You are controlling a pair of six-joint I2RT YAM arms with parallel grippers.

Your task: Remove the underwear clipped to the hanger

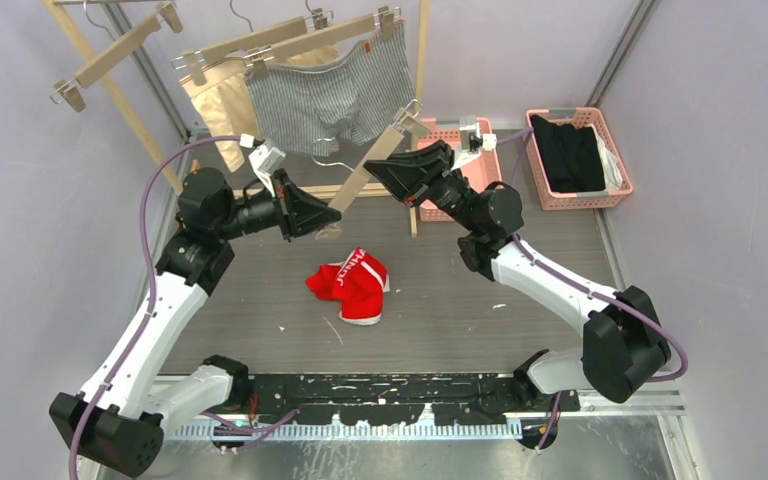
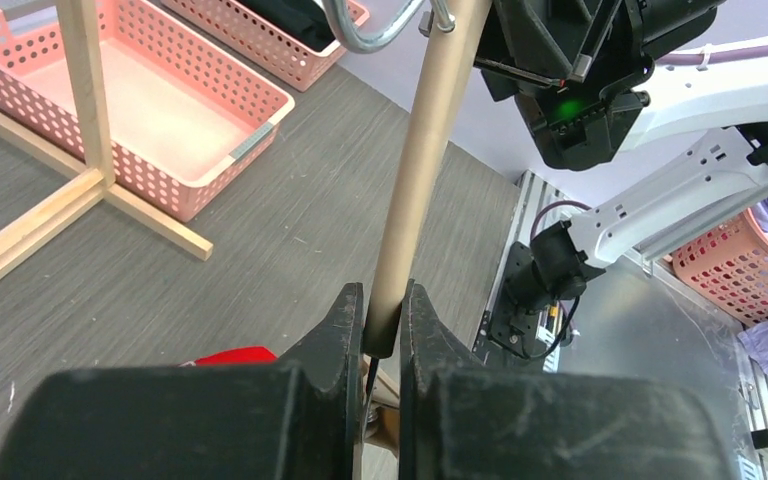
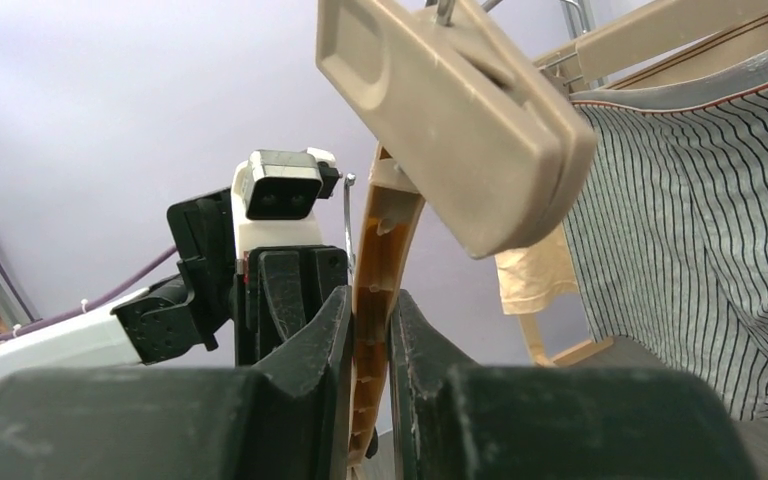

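Observation:
Between my two arms a beige plastic hanger [image 1: 353,187] is held slanted. My left gripper is shut on its lower-left end, fingers against both sides of the bar. My right gripper is shut on the bar near the other end, beside a beige clip [image 3: 450,120] that has no cloth in it. Red underwear [image 1: 352,288] with white lettering lies crumpled on the floor below, apart from the hanger. Only a sliver of the red cloth [image 2: 237,355] shows in the left wrist view.
A rack at the back carries hangers with a grey striped garment [image 1: 335,90] and a cream one [image 1: 222,105]. An empty pink basket [image 2: 200,140] and another basket [image 1: 590,200] with dark clothes stand back right. Floor around the red cloth is clear.

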